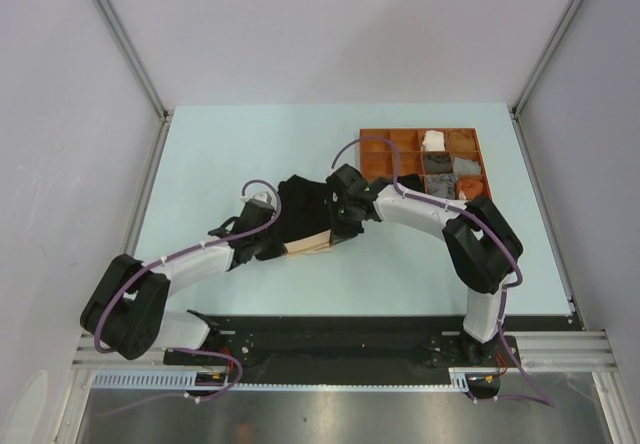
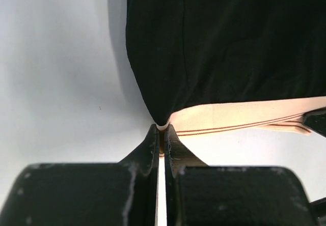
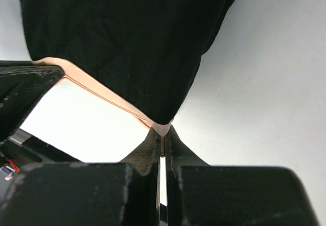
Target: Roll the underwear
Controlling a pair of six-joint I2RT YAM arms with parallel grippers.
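The black underwear (image 1: 303, 212) lies on the white table with its peach waistband (image 1: 308, 246) toward the front edge. At the waistband's left end, my left gripper is shut on the fabric; the corner runs in between its fingertips in the left wrist view. The right end of the waistband (image 3: 102, 89) is pinched the same way by my right gripper. Between the two grippers the band runs fairly straight, with a second striped edge (image 2: 288, 126) showing below it. The underwear's far side is slightly uneven.
An orange divided box (image 1: 375, 147) stands at the back right, with several folded cloths (image 1: 438, 163) in its compartments. The right forearm passes in front of it. Bare table (image 1: 300, 289) lies in front of the waistband and at the back left.
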